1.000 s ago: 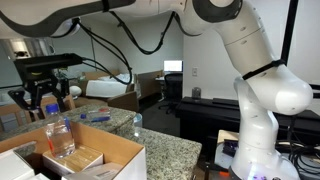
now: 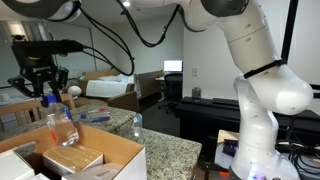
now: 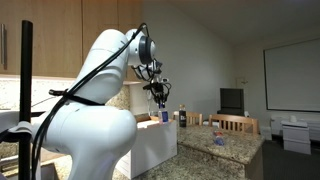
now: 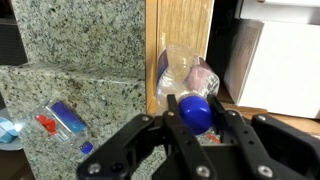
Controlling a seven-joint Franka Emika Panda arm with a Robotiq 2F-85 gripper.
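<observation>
A clear plastic bottle (image 2: pixel 62 127) with a blue cap hangs from my gripper (image 2: pixel 50 98) above the open cardboard box (image 2: pixel 123 152) in exterior view 1. My gripper is shut on the bottle's neck and cap; the wrist view shows the blue cap (image 4: pixel 195 114) between the fingers, with the clear body (image 4: pixel 184 72) beyond it. The bottle is slightly tilted. In exterior view 2 it shows small and light beneath the gripper, beside the box wall (image 3: pixel 150 145).
Inside the box lie a brown carton (image 2: pixel 72 158) and white boxes (image 2: pixel 15 166). On the granite counter, a dark bottle (image 2: pixel 138 125) stands upright, and one bottle (image 2: pixel 97 115) lies on its side. Bare counter (image 2: pixel 170 152) shows right of the box.
My gripper has risen a little, carrying the bottle with it. The bottle swung from nearly upright to a tilt. The counter objects have not moved.
</observation>
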